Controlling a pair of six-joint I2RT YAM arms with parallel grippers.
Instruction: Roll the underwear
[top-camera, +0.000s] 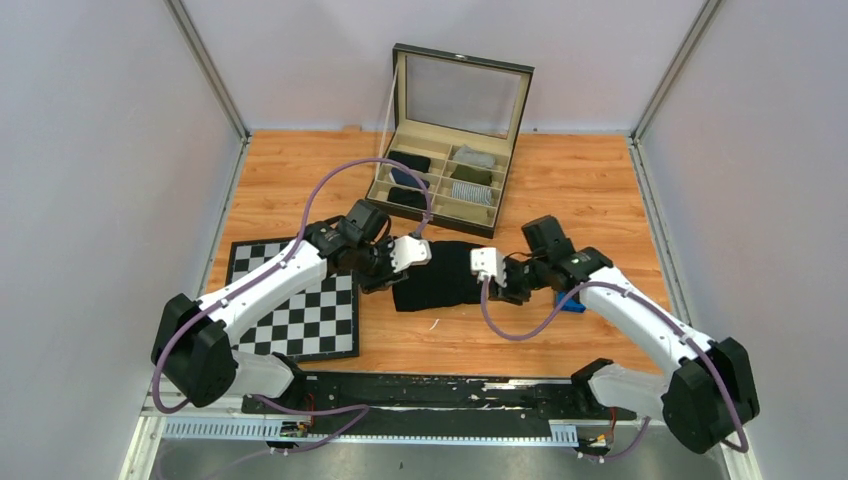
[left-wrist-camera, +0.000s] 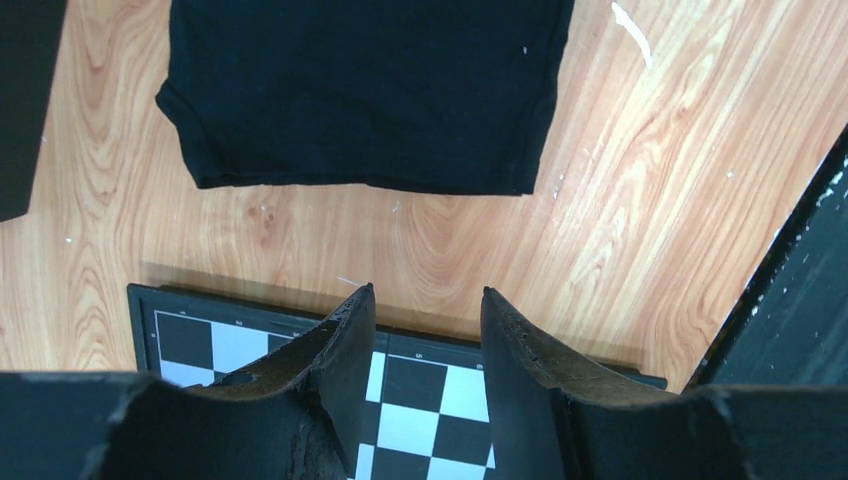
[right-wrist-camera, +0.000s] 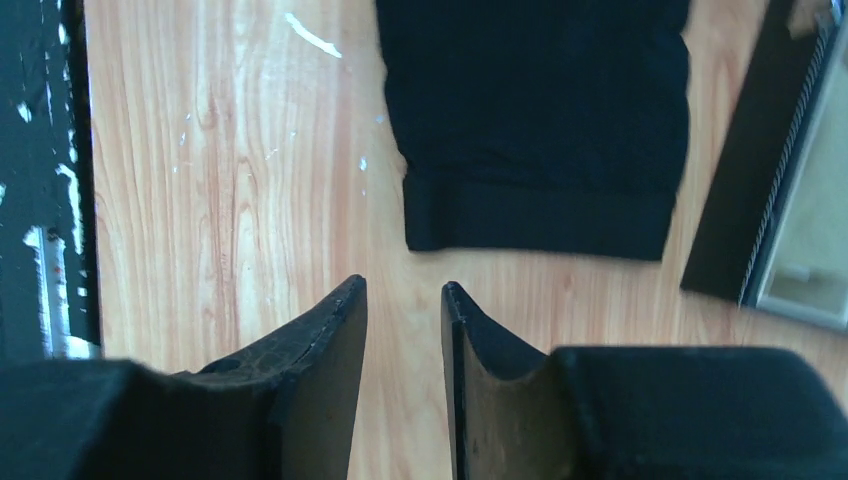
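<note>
The black underwear (top-camera: 434, 275) lies flat on the wooden table as a rough rectangle, one narrow end showing a folded band (right-wrist-camera: 540, 218) in the right wrist view. My left gripper hangs over the edge of the checkerboard, beside the underwear's left end, part open and empty. My right gripper is above the table just off the underwear's right end, fingers apart with nothing between them.
An open compartment box (top-camera: 452, 216) holding folded garments stands behind. A checkerboard (top-camera: 292, 335) lies at the left. Blue blocks (top-camera: 570, 303) sit at the right, partly hidden by the right arm.
</note>
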